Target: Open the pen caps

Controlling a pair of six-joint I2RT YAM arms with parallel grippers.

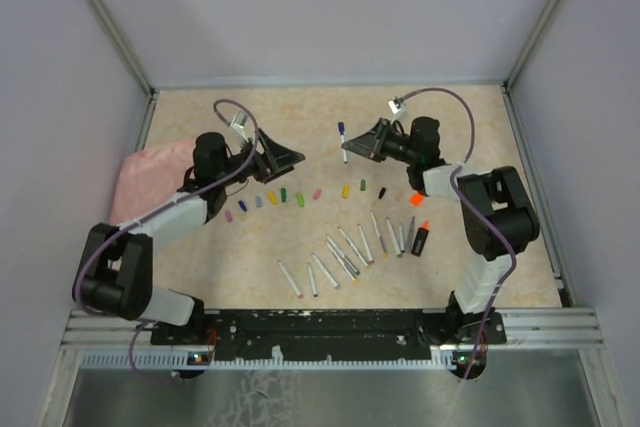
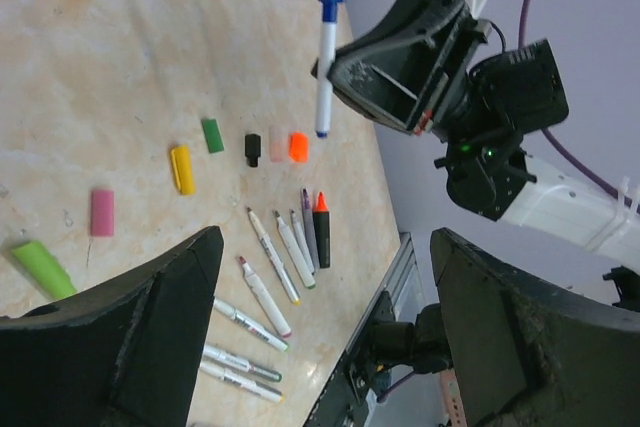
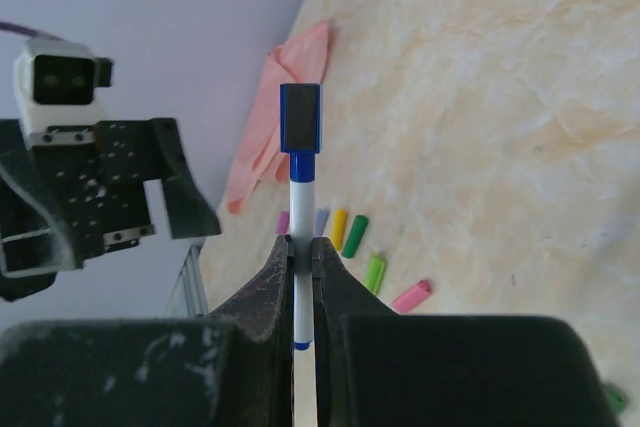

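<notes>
A white marker with a blue cap [image 1: 343, 152] [image 2: 326, 67] [image 3: 302, 202] is held upright by my right gripper [image 1: 350, 147], which is shut on its barrel; the blue cap is at the top. My left gripper [image 1: 290, 161] stands open across from it at the left, empty, with its fingers apart in the left wrist view. Loose caps in several colours, such as a yellow cap [image 2: 182, 169] and a pink cap [image 3: 412, 296], lie in a row on the table below, with several uncapped markers [image 1: 289, 277] nearer the front.
A pink cloth [image 1: 150, 187] lies at the left. A black marker with an orange top [image 1: 420, 241] lies at the front right. The back middle of the table [image 1: 280, 112] is clear.
</notes>
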